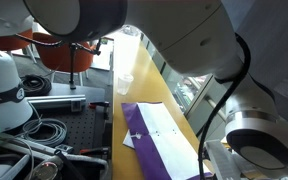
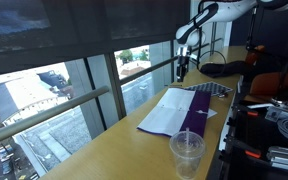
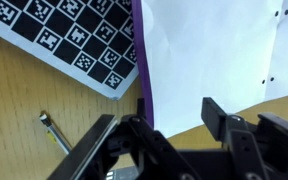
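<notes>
A white sheet with purple edges (image 1: 156,138) lies on the wooden table; in exterior view 2 the white and purple sheet (image 2: 174,110) is spread flat with a fold line. My gripper is open in the wrist view, its dark fingers apart, and the white sheet (image 3: 219,50) and its purple border show between and beyond them. Whether the fingertips touch the sheet cannot be told. In exterior view 2 the small dark gripper (image 2: 181,72) hangs low at the table's far end. Exterior view 1 hides the fingers behind the arm.
A black-and-white marker board (image 3: 79,40) lies beside the sheet, and a pen (image 3: 54,131) rests on the wood. A clear plastic cup (image 2: 187,153) stands at the near table edge. Windows line one side. The table's near left part (image 2: 104,150) is bare.
</notes>
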